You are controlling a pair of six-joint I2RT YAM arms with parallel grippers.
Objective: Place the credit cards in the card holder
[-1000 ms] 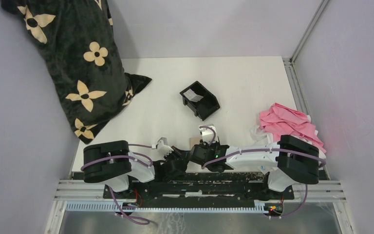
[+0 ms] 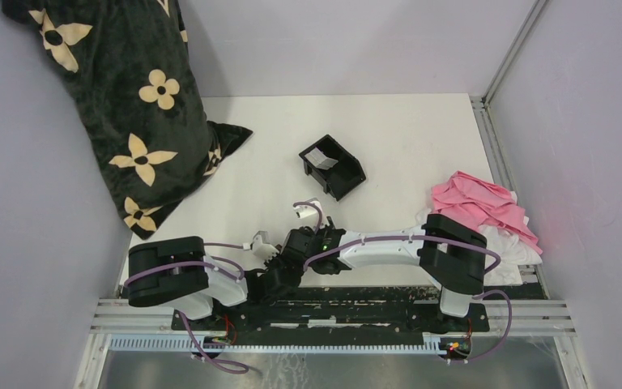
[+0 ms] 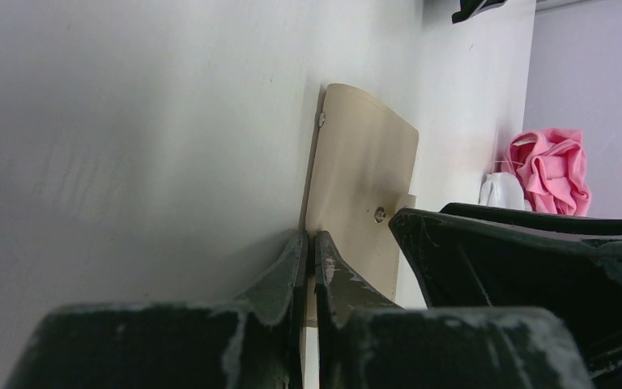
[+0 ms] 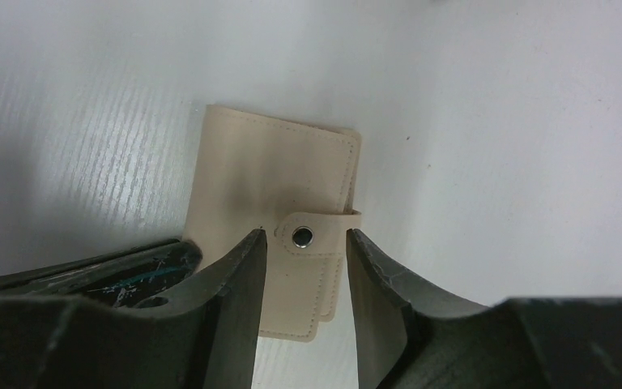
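A beige card holder (image 4: 251,170) with a snap strap lies on the white table. In the left wrist view, my left gripper is shut on the card holder (image 3: 360,146) along its near side edge. My right gripper is open above the holder, its fingertips either side of the snap, with nothing clearly between them. In the top view both grippers crowd together at the front middle, hiding most of the holder. A black box (image 2: 342,177) with light-grey cards (image 2: 321,158) in it stands behind them.
A dark patterned blanket (image 2: 129,121) covers the back left. Pink cloth (image 2: 478,198) and white cloth (image 2: 502,247) lie at the right. The table (image 2: 405,138) is clear around the box.
The right arm has moved left and slightly up in the top view, toward the left gripper. The left arm has shifted slightly left.
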